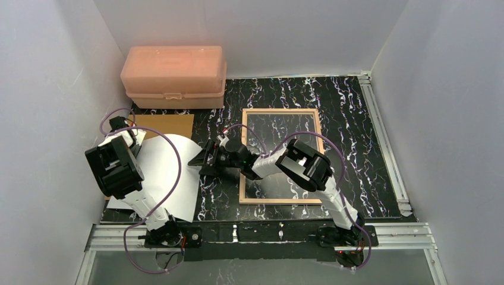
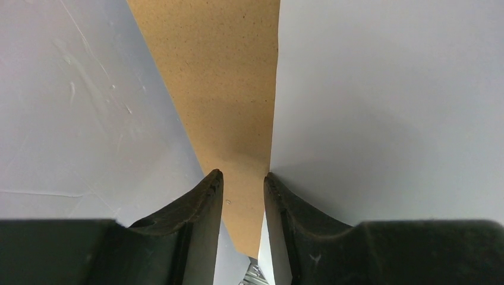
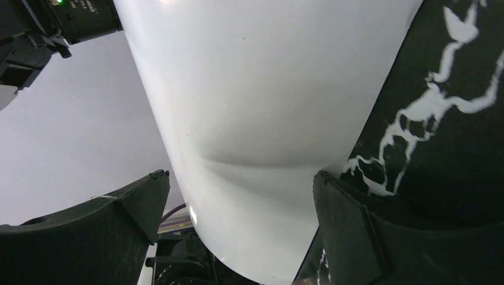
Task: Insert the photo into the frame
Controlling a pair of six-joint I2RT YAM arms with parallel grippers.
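Observation:
The photo shows as a plain white sheet (image 1: pixel 172 178), its face blank, lying over a brown board (image 1: pixel 176 123) at the left and bulging upward. My right gripper (image 1: pixel 195 162) is at the sheet's right edge. In the right wrist view the curved sheet (image 3: pixel 255 119) runs between its wide-open fingers, one tip close to the edge. My left gripper is partly open over the brown board, its right fingertip at the sheet's left edge; nothing is gripped. The light wooden frame (image 1: pixel 279 201) lies flat at the right, partly hidden by my right arm.
A closed pinkish-orange box (image 1: pixel 175 71) stands at the back left. The left wall (image 1: pixel 53 119) rises close beside my left gripper. Bare dark marbled table (image 1: pixel 347 142) lies to the right of the frame.

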